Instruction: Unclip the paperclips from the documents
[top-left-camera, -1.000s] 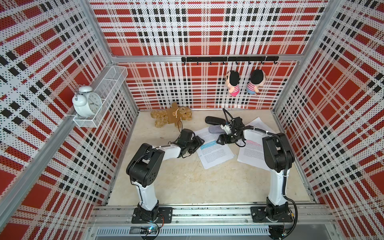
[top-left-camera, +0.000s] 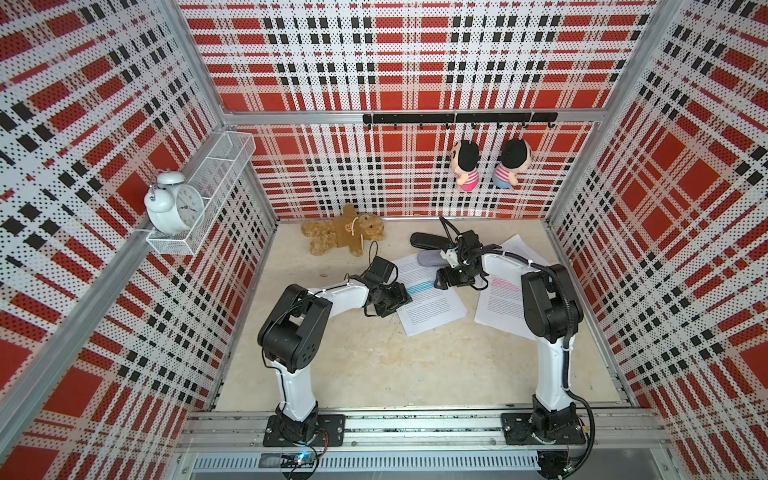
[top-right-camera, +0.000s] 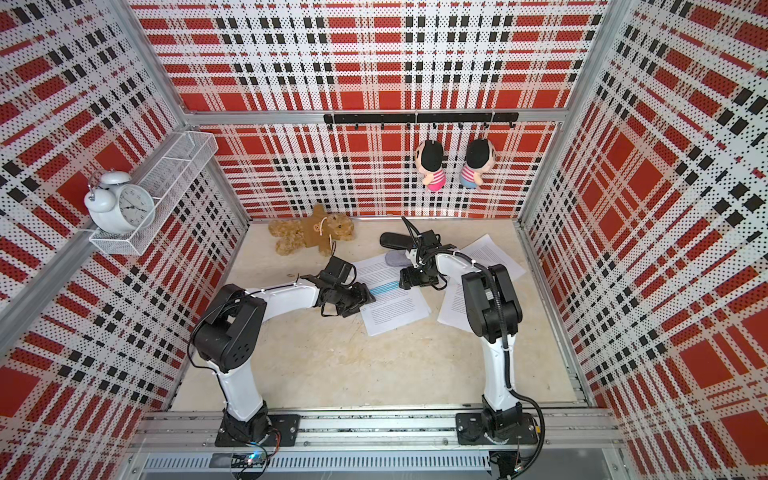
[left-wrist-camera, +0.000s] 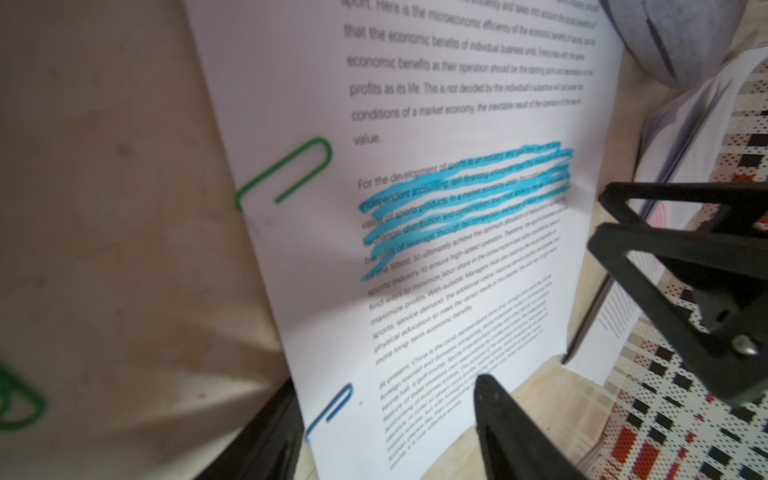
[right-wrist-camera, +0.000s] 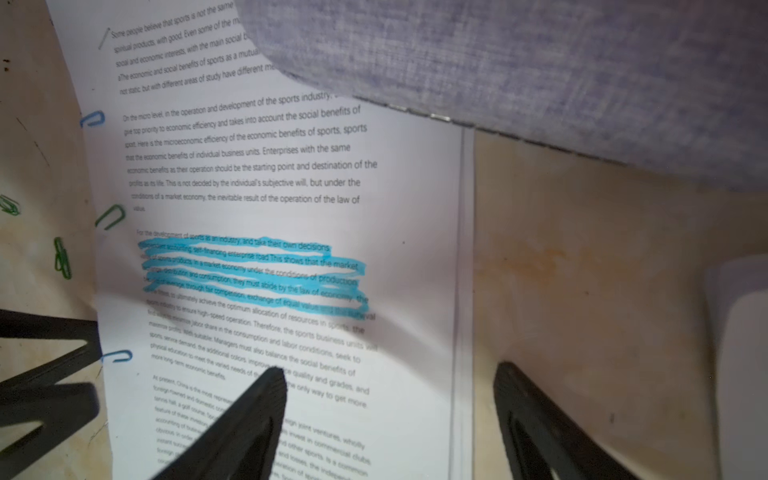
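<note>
The document (top-left-camera: 432, 312), printed with a blue highlighted passage, lies flat mid-table. In the left wrist view a green paperclip (left-wrist-camera: 302, 165) and a blue paperclip (left-wrist-camera: 332, 408) sit on its left edge. My left gripper is open above that edge, the blue clip between its spread fingers but not gripped. The right wrist view also has another blue paperclip (right-wrist-camera: 93, 119) higher on the edge, and green paperclips (right-wrist-camera: 61, 257) loose on the table. My right gripper stands open over the page's right edge, with no object held.
A grey-purple case (right-wrist-camera: 512, 72) covers the page's top right corner; a black case (top-left-camera: 429, 241) lies behind it. More papers (top-left-camera: 504, 308) are under the right arm. A brown teddy bear (top-left-camera: 348, 232) lies at the back left. The table's front is clear.
My left gripper came right and slightly lower over the document's left edge. The right gripper dipped toward the front and rose back. The page shifted slightly.
</note>
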